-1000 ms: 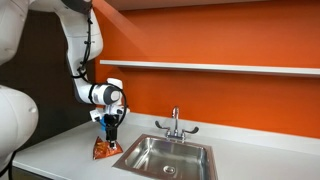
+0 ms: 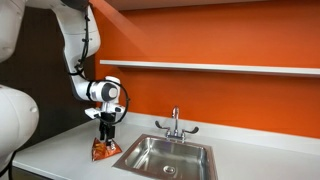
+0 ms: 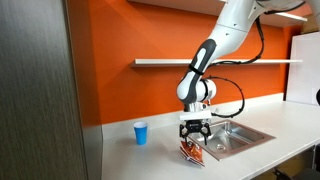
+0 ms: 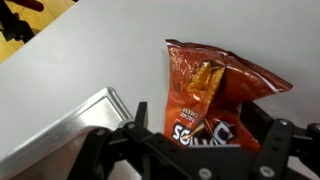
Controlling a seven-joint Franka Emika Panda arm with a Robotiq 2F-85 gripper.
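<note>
A crumpled orange-brown bag point(image 4: 188, 70) with pale lettering lies on the white counter in the wrist view. My gripper is open above it, one dark finger on either side of the bag. The right finger overlaps part of the bag in this view; whether it touches is unclear. In exterior view 1 the gripper point(image 2: 106, 131) points down at the bag point(image 2: 101, 151), left of the sink. Exterior view 2 has the gripper point(image 3: 195, 130) low over the same bag point(image 3: 190, 152). The bag's lower part is hidden by the gripper in the wrist view.
A steel sink point(image 2: 148, 163) with a tall faucet point(image 2: 176, 120) is close beside the bag. Farther along the counter stands a blue cup point(image 3: 141, 134). A white shelf point(image 2: 220, 68) runs along the orange wall. Bare counter surrounds the bag's other sides.
The gripper's fingers have shifted slightly over the bag in exterior view 1. The bag appears to be in the same place.
</note>
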